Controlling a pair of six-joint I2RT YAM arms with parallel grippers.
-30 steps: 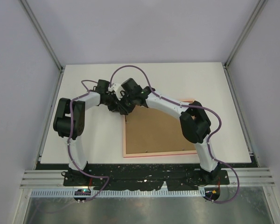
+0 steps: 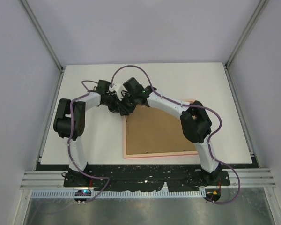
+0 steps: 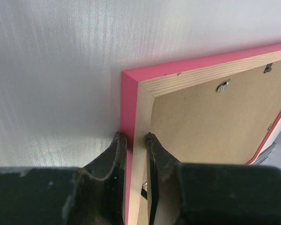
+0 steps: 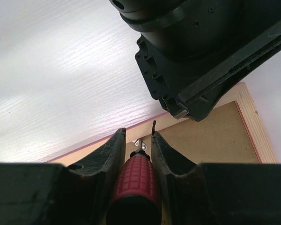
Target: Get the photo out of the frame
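Observation:
The picture frame lies face down, its pink and bare-wood rim point(image 2: 124, 143) around a brown backing board point(image 2: 161, 133). My left gripper is shut on one side of that rim, close to a corner. Small metal tabs point(image 3: 223, 86) show along the board's edge. In the right wrist view my right gripper is shut on a screwdriver point(image 4: 136, 176) with a red and black handle. Its thin shaft points at a metal tab point(image 4: 136, 142) beside the wooden rim; whether the tip touches it I cannot tell.
Both grippers crowd together at the frame's left side, and the left gripper's dark body point(image 4: 192, 56) stands right by the screwdriver. White table surface point(image 2: 103, 140) is clear to the left of the frame and behind it. My right arm point(image 2: 196, 124) reaches over the board.
My right gripper has shifted very slightly at the frame's left edge, with the screwdriver still in it. The left arm and the frame look unmoved.

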